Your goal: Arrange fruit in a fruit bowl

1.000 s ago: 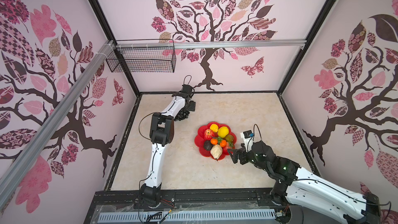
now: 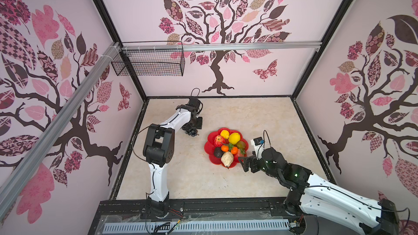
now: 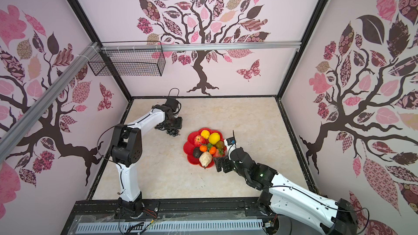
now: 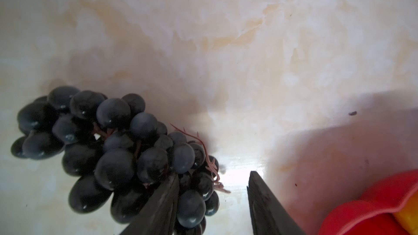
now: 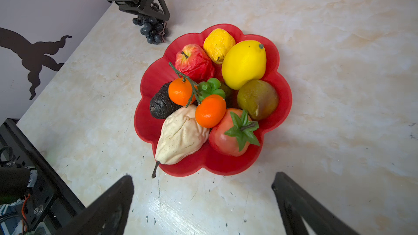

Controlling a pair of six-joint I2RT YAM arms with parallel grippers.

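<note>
A dark bunch of grapes [image 4: 117,165] lies on the table left of the red bowl, its stem end towards the bowl. My left gripper is over that end, fingers apart. One finger [image 4: 159,208] covers part of the bunch, and some small grapes and the stem show in the gap. The right wrist view shows the red scalloped bowl [image 5: 145,126] holding an apple [image 5: 194,63], two yellow fruits, two oranges, an avocado [image 5: 162,103], a pale pear [image 5: 180,137], a tomato [image 5: 226,141] and a brown-green fruit [image 5: 257,99]. My right gripper stands open and empty by the bowl.
Bare table [image 2: 261,115] stretches behind and to the right of the bowl, and also in front of it. A wire basket [image 2: 152,62] hangs at the back left, above the table.
The left gripper has shifted towards the front and slightly left over the last second. The grapes also sit nearer the front than before. The right arm is almost unchanged.
</note>
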